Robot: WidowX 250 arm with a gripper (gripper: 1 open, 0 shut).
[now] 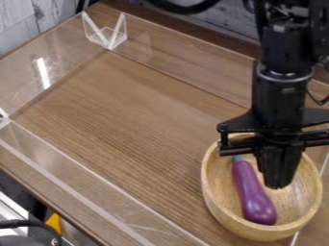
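A wooden bowl (301, 202) sits at the lower right, holding a purple eggplant (251, 197) with a pale blue-green stem end, lying lengthwise along its left side. My black gripper (276, 168) reaches down into the right part of the bowl from above, beside the eggplant. Its fingertips look close together, with nothing visible between them, though they are dark and partly hard to make out.
The wooden tray floor (115, 115) is bare to the left and behind the bowl. Clear plastic corner pieces (106, 29) stand at the back left. Dark cables lie at the bottom left edge.
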